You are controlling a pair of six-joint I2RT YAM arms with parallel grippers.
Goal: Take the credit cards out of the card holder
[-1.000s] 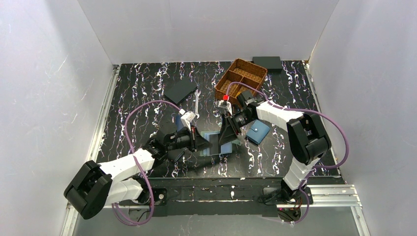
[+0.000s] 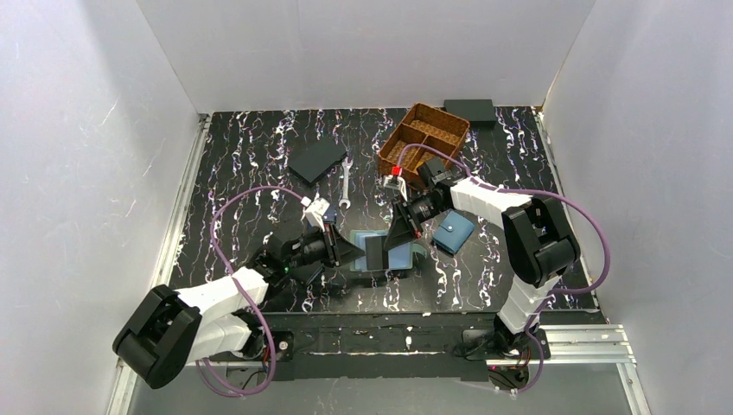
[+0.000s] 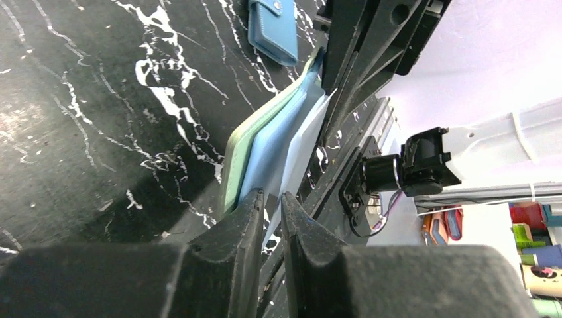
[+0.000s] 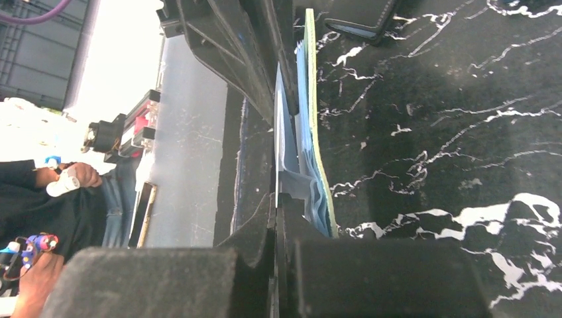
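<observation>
The card holder (image 2: 395,256), opened out with blue sleeves, a dark middle and a greenish edge, is held between both grippers. In the left wrist view its layers (image 3: 265,146) stand on edge. My left gripper (image 2: 346,255) is shut at its left side; in the left wrist view its tips meet by the pale sleeve, with nothing clearly between them. My right gripper (image 2: 398,238) is shut on the card holder; in the right wrist view the pale blue sleeves (image 4: 305,152) rise from between its fingers. I cannot tell individual cards apart from the sleeves.
A blue wallet (image 2: 453,232) lies to the right. A wrench (image 2: 346,183), a black flat case (image 2: 315,159) and a divided wicker basket (image 2: 406,138) lie behind. Another dark item is partly under the left arm. The marble top is clear at far left.
My left gripper has shifted slightly left and toward the front, its wrist turning a little. The right arm and the holder look nearly still.
</observation>
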